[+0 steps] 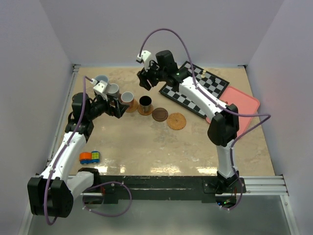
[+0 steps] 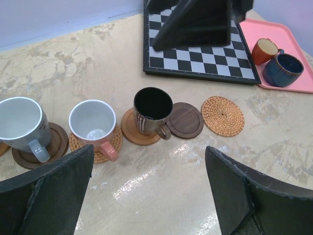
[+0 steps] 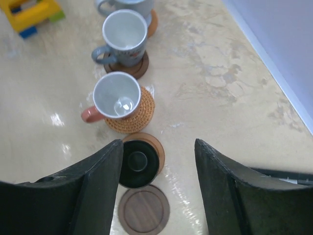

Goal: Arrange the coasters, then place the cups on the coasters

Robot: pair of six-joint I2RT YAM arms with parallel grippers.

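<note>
A black cup [image 2: 152, 110] stands on a wooden coaster [image 2: 137, 132], beside an empty dark round coaster [image 2: 188, 120] and a woven coaster [image 2: 223, 115]. A white cup with pink handle [image 2: 92, 122] and a white cup with blue handle [image 2: 19, 125] stand on coasters to its left. My right gripper is open above the black cup, which shows between and below its fingers in the right wrist view. My left gripper is open at the left, facing the cups, holding nothing.
A chessboard [image 1: 215, 84] lies behind the right arm. A pink tray [image 2: 302, 54] holds two mugs [image 2: 283, 70] at the right. Toy blocks [image 1: 89, 157] lie at the front left. The middle foreground is clear.
</note>
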